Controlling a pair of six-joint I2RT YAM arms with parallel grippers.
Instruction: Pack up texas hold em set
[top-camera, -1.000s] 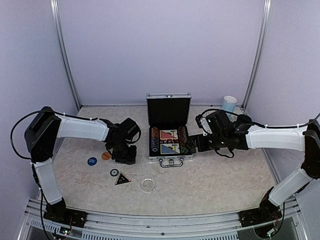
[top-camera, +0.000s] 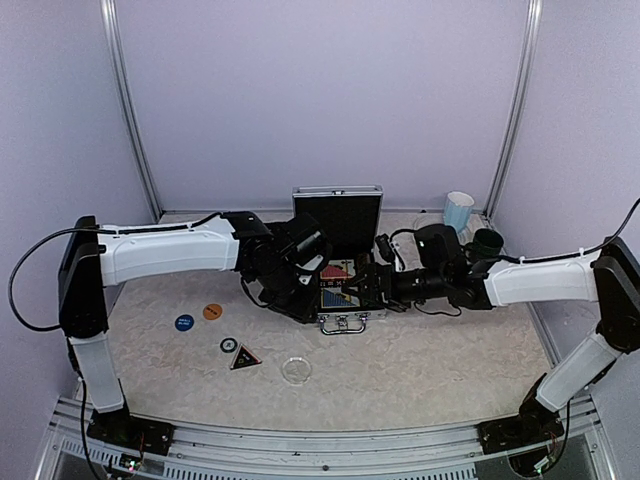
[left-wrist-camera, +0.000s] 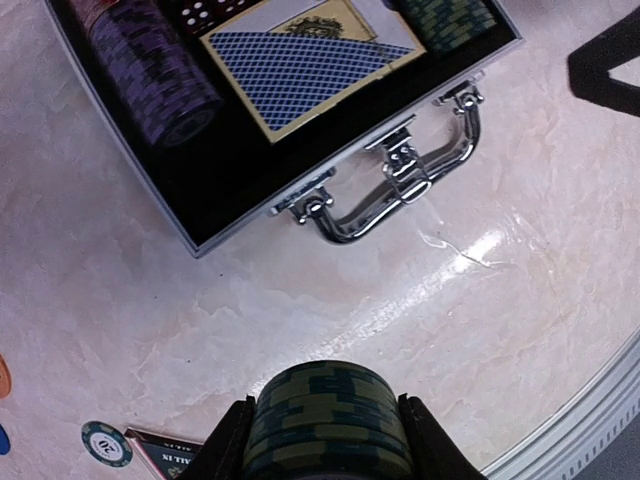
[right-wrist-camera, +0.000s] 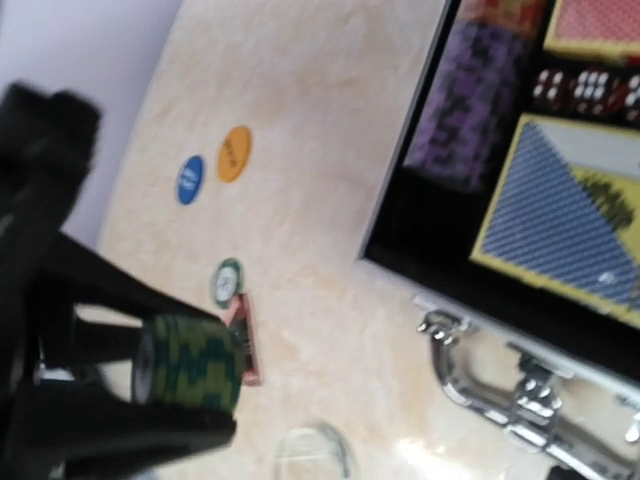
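Observation:
The open silver case (top-camera: 338, 215) stands at the back centre, holding purple chips (left-wrist-camera: 150, 80), dice (right-wrist-camera: 590, 90), blue-backed cards (left-wrist-camera: 300, 80) and green chips (left-wrist-camera: 448, 20). My left gripper is shut on a stack of green chips (right-wrist-camera: 190, 365), raised over the case's front left in the top view. My right gripper (top-camera: 365, 285) is at the case's right side, open and empty; in its wrist view my left gripper's fingers hold the green stack.
Loose blue (top-camera: 184, 322), orange (top-camera: 212, 311) and green-white (top-camera: 228, 345) chips, a triangular piece (top-camera: 245, 358) and a clear disc (top-camera: 296, 370) lie left and front. A light-blue cup (top-camera: 458, 210) stands back right. The front right table is clear.
My left arm has risen and moved right to the case with the chip stack. My right gripper has moved slightly left, toward the case.

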